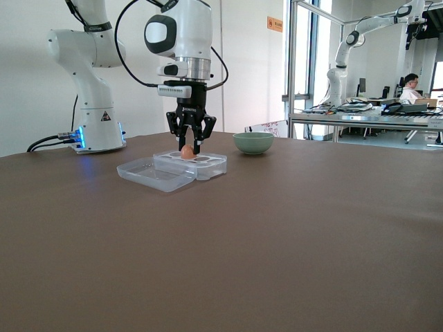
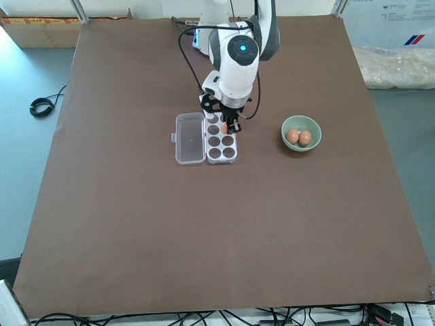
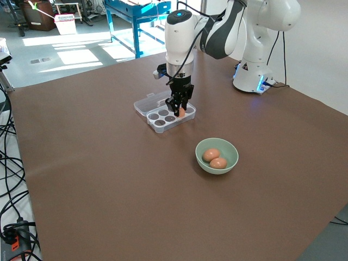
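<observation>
My black gripper (image 1: 189, 142) is low over the clear egg tray (image 2: 221, 149), which has round cavities and its lid (image 2: 190, 138) open to the side. An egg (image 1: 187, 153) sits in the tray between or just beside the fingertips; whether they touch it I cannot tell. A green bowl (image 3: 217, 142) holds two eggs (image 2: 304, 137), on the other side of the tray from the lid.
The brown table (image 2: 224, 231) is clear across its front and middle. The arm's white base (image 3: 250, 76) stands behind the gripper. Cables lie outside the table's edge.
</observation>
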